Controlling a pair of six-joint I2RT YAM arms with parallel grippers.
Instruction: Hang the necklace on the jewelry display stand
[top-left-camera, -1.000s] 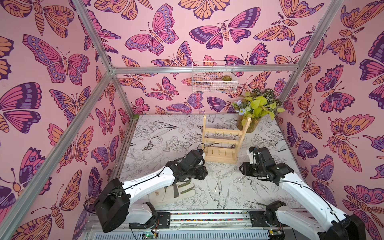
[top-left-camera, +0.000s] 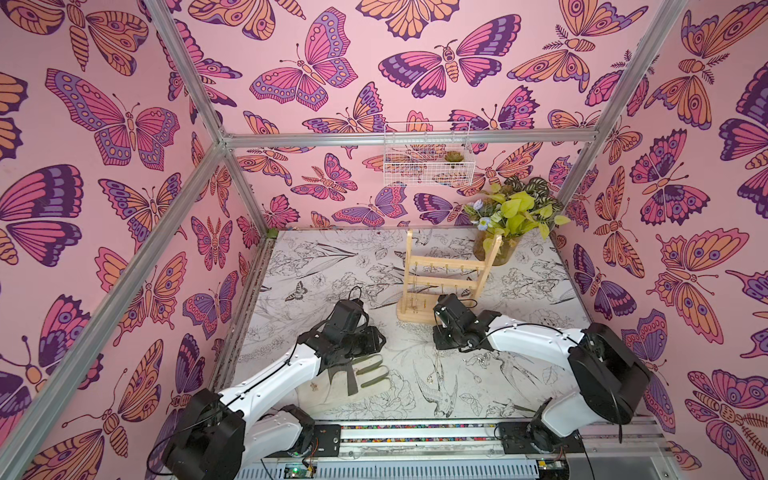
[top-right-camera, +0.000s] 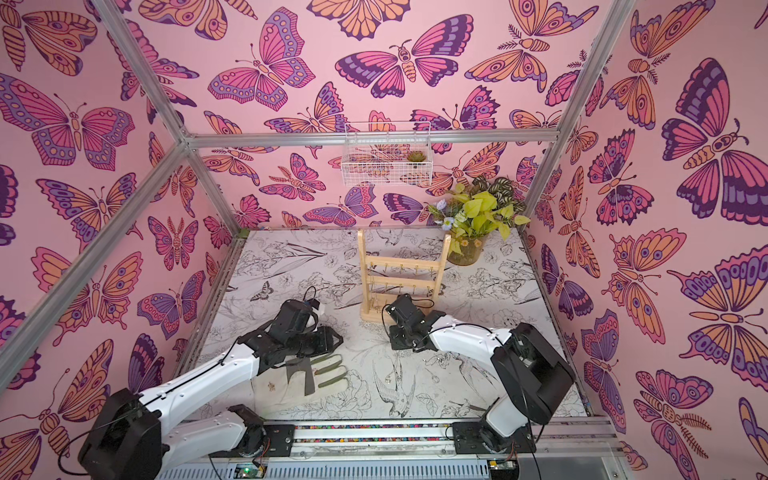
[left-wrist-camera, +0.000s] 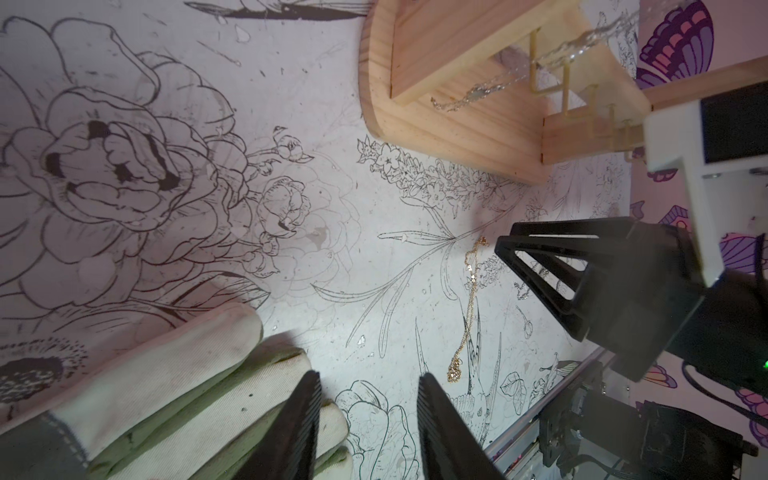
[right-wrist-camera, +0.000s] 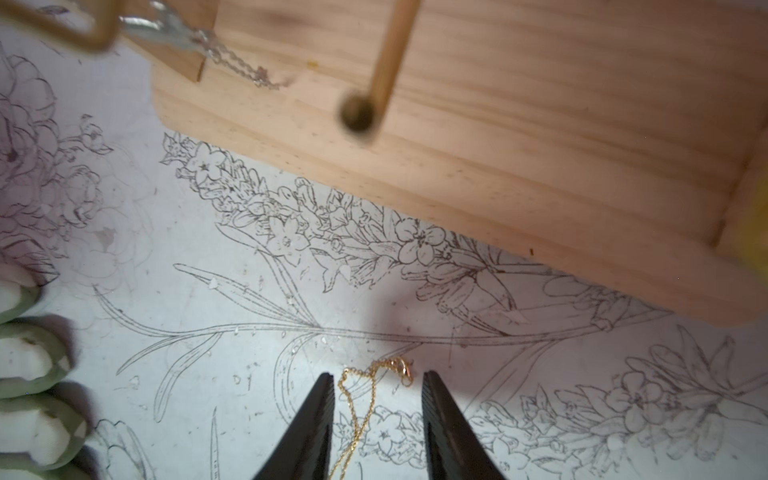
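A thin gold necklace (left-wrist-camera: 470, 308) lies on the patterned tabletop in front of the wooden display stand (top-left-camera: 444, 284). In the right wrist view, one end of the gold chain (right-wrist-camera: 357, 416) shows between and beyond the fingers of my right gripper, which is part open above it and holds nothing. My left gripper stands apart to the left of the necklace, its fingers spread over the table near the glove, nothing between them. A silver chain (left-wrist-camera: 480, 89) is at the stand's left side, near its gold hooks (left-wrist-camera: 564, 84).
A garden glove (left-wrist-camera: 176, 384) with green-trimmed fingers lies at the front left of the table. Behind the stand, a potted plant (top-left-camera: 512, 212) fills the back right corner. A wire basket (top-left-camera: 428, 164) hangs on the back wall. The back left tabletop is clear.
My right gripper has swung left, from the stand's right side to in front of it. My left arm has drawn back to the left, away from the stand.
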